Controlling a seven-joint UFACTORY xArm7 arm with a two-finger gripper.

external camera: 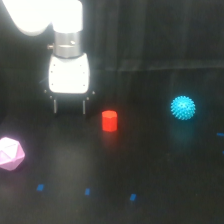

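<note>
My white gripper (70,106) points down at the upper left of the camera view, its two thin dark fingers spread apart. Nothing shows between them. To its right a small red cylinder (109,121) stands upright on the dark table, clear of the fingers. A pink faceted ball (10,153) lies at the left edge of the view, below and left of the gripper. Far over on the right rests a blue spiky ball (182,108).
Small blue marks dot the dark table (160,160), such as a blue mark (40,187) near the front left and a blue mark (132,197) near the front middle. Bare table separates the red cylinder from the spiky ball. Dark cloth-like backing hangs behind.
</note>
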